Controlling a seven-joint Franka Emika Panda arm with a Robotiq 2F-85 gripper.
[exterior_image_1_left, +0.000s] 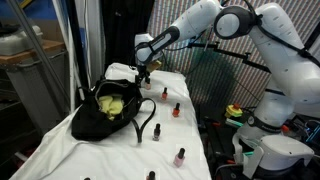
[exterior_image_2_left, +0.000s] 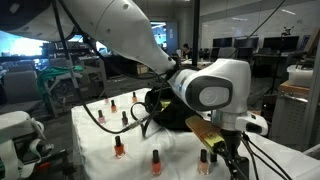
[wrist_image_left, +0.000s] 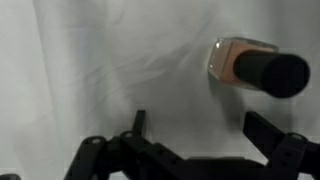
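Note:
My gripper is open, with bare white tabletop between its fingers. A small bottle (wrist_image_left: 229, 56) with a black cap (wrist_image_left: 280, 74) and brownish contents stands ahead of the right finger, outside the gap. At the table's far end in exterior view 1, the gripper (exterior_image_1_left: 142, 79) hangs low over the surface. Exterior view 2 has a bottle (exterior_image_2_left: 204, 163) close beside the gripper, whose fingers are hard to make out there. A black bag (exterior_image_1_left: 92, 124) with yellow contents (exterior_image_1_left: 111, 105) lies open on the table.
Several more small black-capped bottles stand spread over the white table (exterior_image_1_left: 105, 158), among them an orange one (exterior_image_1_left: 176, 110) and a pink one (exterior_image_1_left: 179, 158). The bag's strap (exterior_image_1_left: 148, 122) loops across the middle. Small bottles stand along the near part of the table.

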